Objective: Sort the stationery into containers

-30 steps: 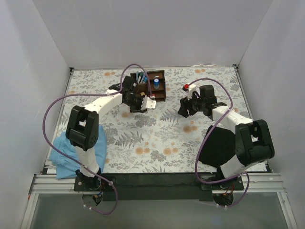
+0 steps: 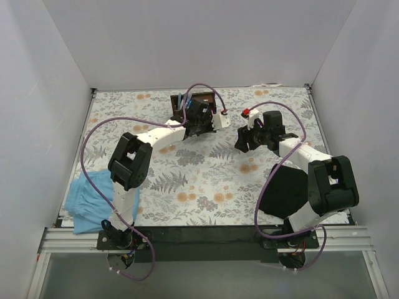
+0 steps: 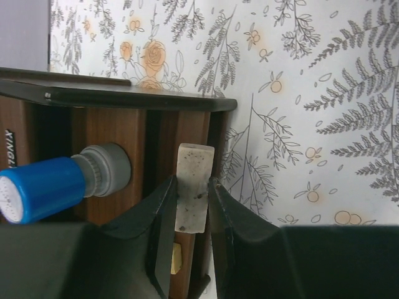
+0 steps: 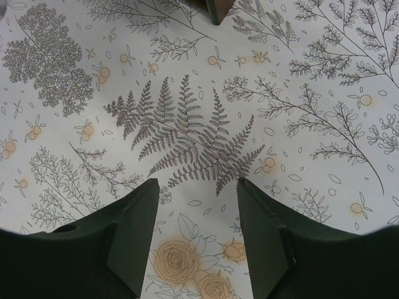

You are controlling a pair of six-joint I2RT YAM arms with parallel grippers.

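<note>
In the left wrist view my left gripper is shut on a whitish, speckled eraser [image 3: 194, 163], held above the edge of a brown wooden organizer [image 3: 100, 134]. A blue glue bottle [image 3: 47, 192] with a grey cap lies in a compartment. Deeper inside, partly hidden by the fingers, is a small yellow piece [image 3: 176, 258]. From above, the left arm covers much of the organizer [image 2: 206, 96], and blue pens [image 2: 181, 101] show in its left part. My right gripper stands open over bare patterned cloth, nothing between its fingers.
Blue cloth [image 2: 93, 202] lies at the front left, and black cloth [image 2: 283, 193] at the front right under the right arm. The middle of the patterned table [image 2: 206, 187] is clear.
My left gripper has moved right and slightly back, from in front of the organizer's left part to over its right part. The right arm has hardly moved.
</note>
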